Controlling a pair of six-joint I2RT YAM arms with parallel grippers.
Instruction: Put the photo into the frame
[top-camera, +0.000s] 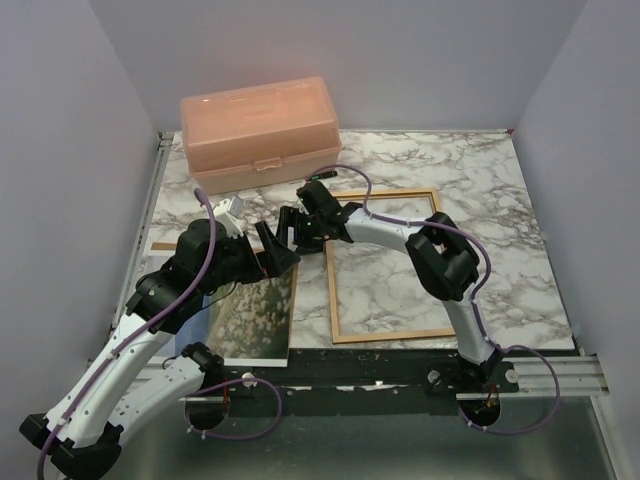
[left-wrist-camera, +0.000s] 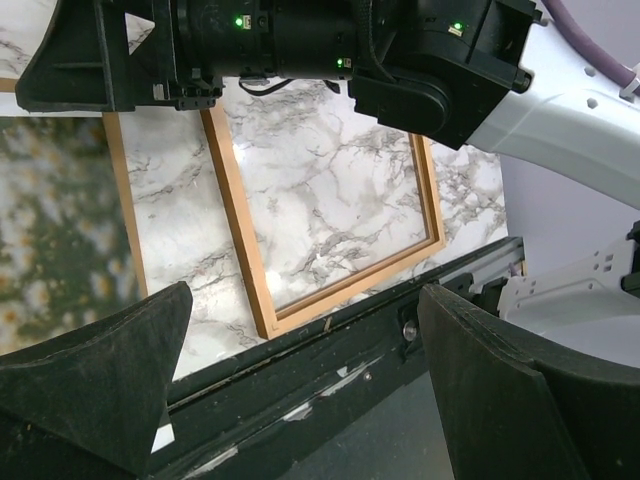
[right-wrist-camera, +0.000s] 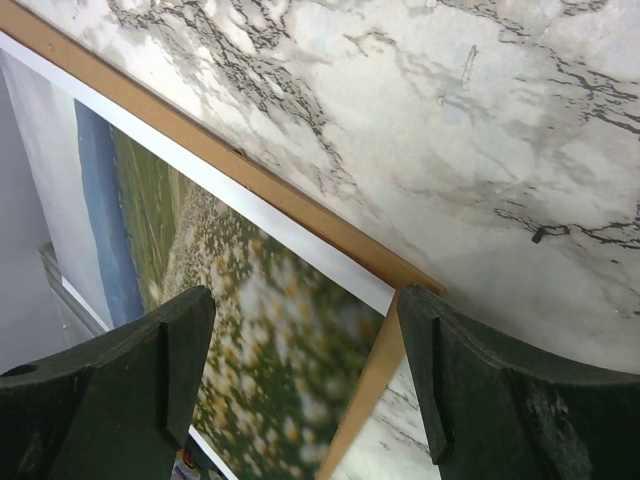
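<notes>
The photo (top-camera: 250, 315), a meadow print with a white border, lies flat at the left, with wooden strips of a frame (right-wrist-camera: 290, 200) along its far and right edges. Close to that frame's far right corner, my right gripper hovers open, nothing between its fingers. My left gripper also stands open and empty, beside the right one above the photo's right side. The right gripper's black fingers (left-wrist-camera: 115, 60) show in the left wrist view. Whether the photo's right edge sits under or on the wood, I cannot tell. My left arm covers its left part.
An empty wooden frame (top-camera: 333, 300) lies right of the photo, partly under my right arm. At the back left stands a closed pinkish box (top-camera: 260, 125). Free marble tabletop (top-camera: 500, 260) extends at the right. The two grippers are very close together.
</notes>
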